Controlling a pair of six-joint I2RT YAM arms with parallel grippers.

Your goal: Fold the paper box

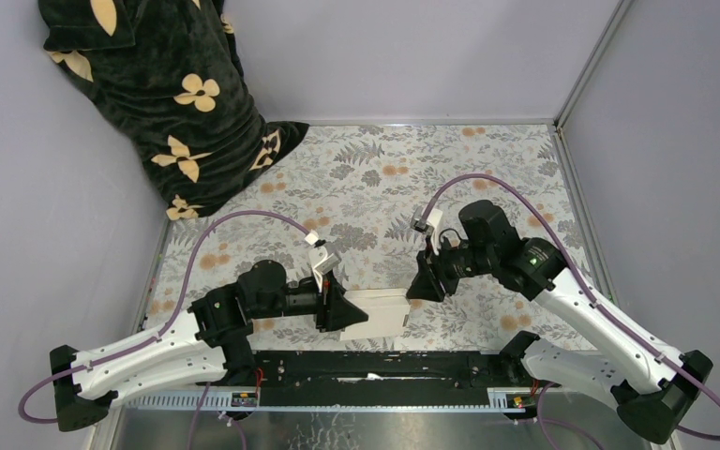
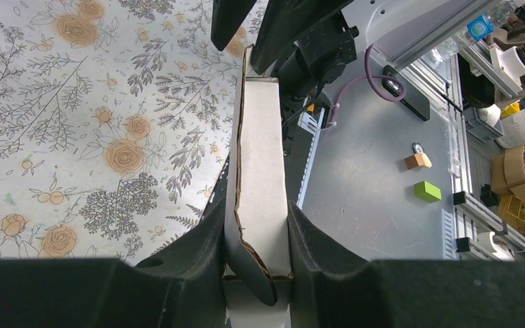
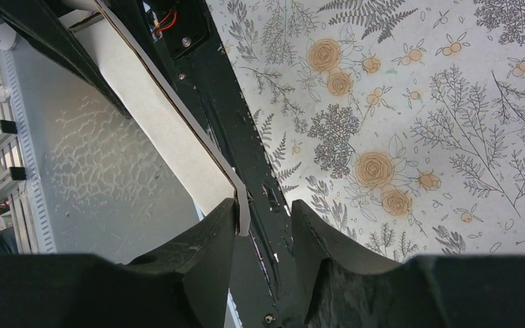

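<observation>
A flat white paper box point(image 1: 375, 317) is held upright on edge near the front of the patterned mat, its narrow side point(image 2: 263, 157) facing the left wrist camera. My left gripper is shut on one end of it. At the other end, my right gripper stands part open, one finger beside the bent white end flap point(image 3: 242, 212), the other apart from it. In the right wrist view a long white strip point(image 3: 164, 130) with a cardboard edge runs toward the left gripper.
A dark floral cloth point(image 1: 178, 112) lies at the back left. The floral mat point(image 1: 469, 159) is clear behind the box. A black strip point(image 1: 291, 366) runs along the front edge.
</observation>
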